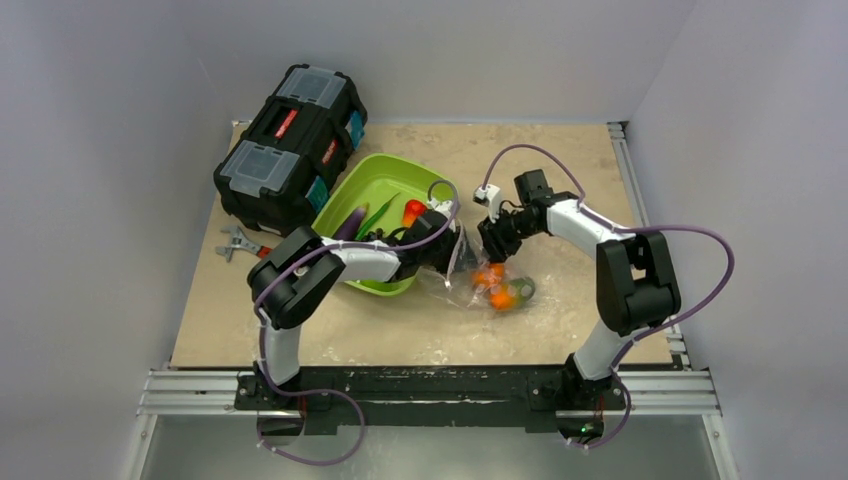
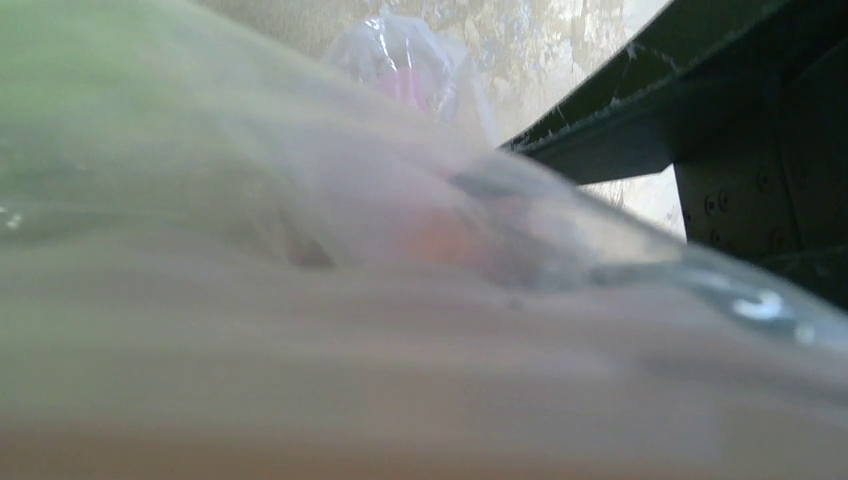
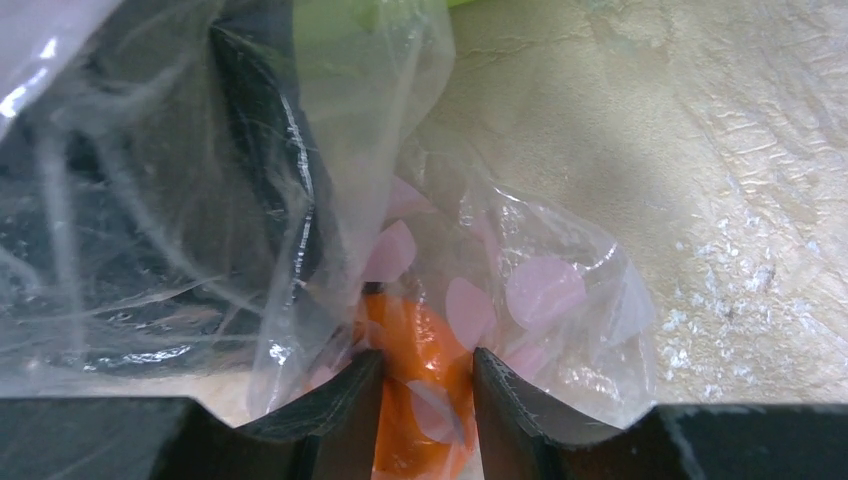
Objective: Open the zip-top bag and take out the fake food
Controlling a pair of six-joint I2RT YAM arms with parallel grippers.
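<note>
The clear zip bag [image 1: 462, 292] lies at the green bin's right front, with orange fake fruit [image 1: 503, 297] inside. My left gripper [image 1: 440, 250] is at the bag's left end; film blurs its wrist view, so whether it is open or shut cannot be made out. My right gripper [image 1: 495, 248] is at the bag's upper part; in the right wrist view its fingertips [image 3: 490, 380] lie on the film around an orange piece [image 3: 420, 360]. Whether they grip it is unclear.
The green bin [image 1: 362, 175] holds an eggplant, a green vegetable, a red piece and dark fruit. Black toolboxes [image 1: 300, 120] stand at back left, a wrench [image 1: 238, 243] beside them. Table is clear at back right and front.
</note>
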